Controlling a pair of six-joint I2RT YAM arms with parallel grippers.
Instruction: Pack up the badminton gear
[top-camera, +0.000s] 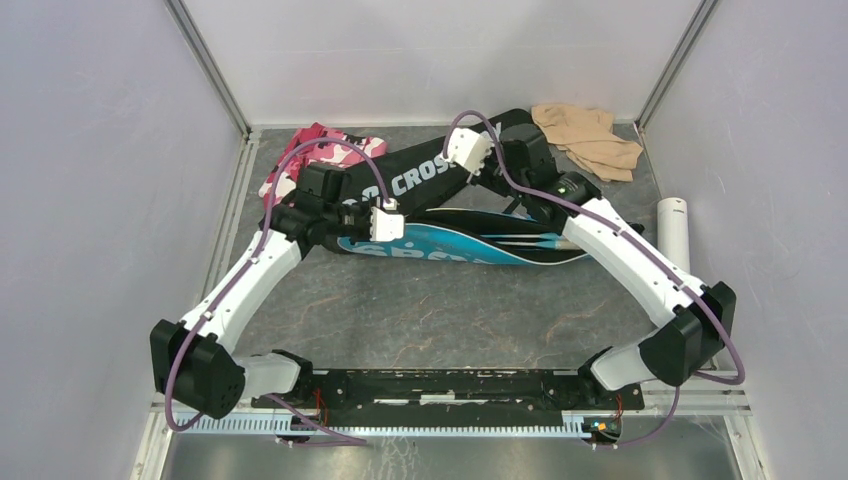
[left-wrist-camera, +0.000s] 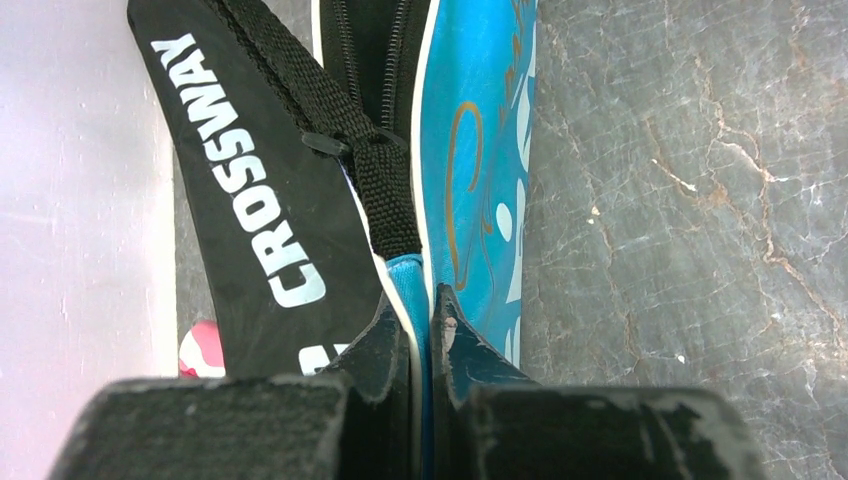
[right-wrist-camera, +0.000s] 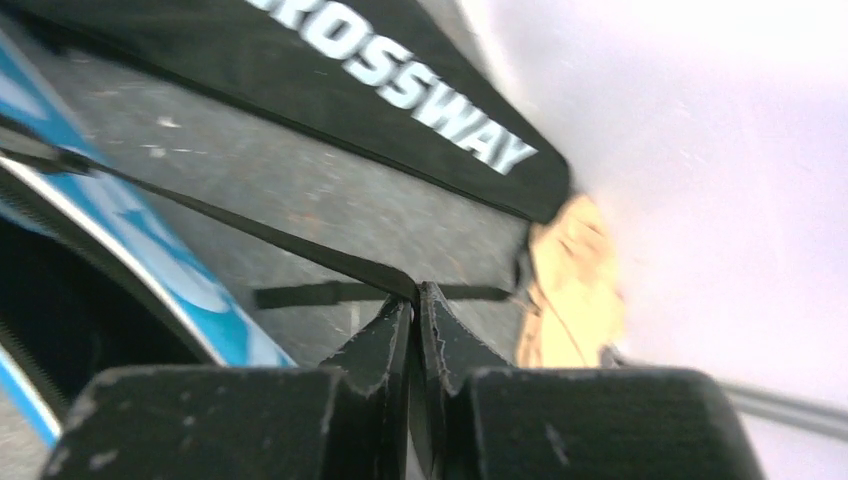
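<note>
The blue badminton bag (top-camera: 450, 247) lies across the mat, unzipped, with racket shafts (top-camera: 522, 240) inside. My left gripper is shut on the bag's blue, white-piped edge at its left end, below a black woven strap (left-wrist-camera: 385, 195). My right gripper is above the bag near its back edge, fingers close together around a thin black strap (right-wrist-camera: 250, 225) that stretches to the bag. A black CROSSWAY cover (top-camera: 420, 170) lies behind the bag.
Pink-patterned cloth (top-camera: 300, 150) lies at back left, a tan cloth (top-camera: 590, 135) at back right. A white tube (top-camera: 672, 235) lies by the right wall. The front of the mat is clear.
</note>
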